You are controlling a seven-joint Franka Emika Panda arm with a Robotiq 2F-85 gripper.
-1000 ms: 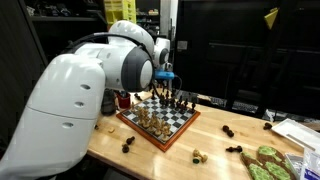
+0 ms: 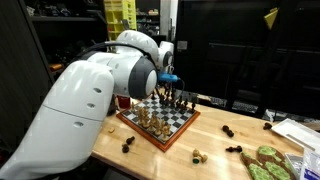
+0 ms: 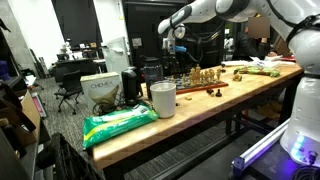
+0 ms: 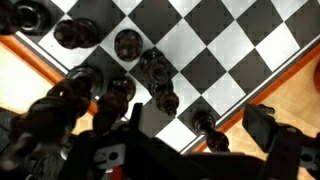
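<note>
In the wrist view, my gripper is open above the edge of a chessboard. Its fingers stand wide apart. A dark chess piece shows in the gap between them, near the board's orange-brown border, and another dark piece stands a little farther in. Several more dark pieces crowd the left side, among them a tall one. From exterior view 1, light brown pieces stand on the near side of the board. The arm hides part of the far left there.
Loose dark pieces and light pieces lie on the wooden table around the board. A red cup stands to its left. At the right are a green-patterned item and a white tray. Open tabletop lies right of the board.
The arm has shifted and lowered slightly near the far side of the board. Visible chess pieces and other table items appear unmoved.
</note>
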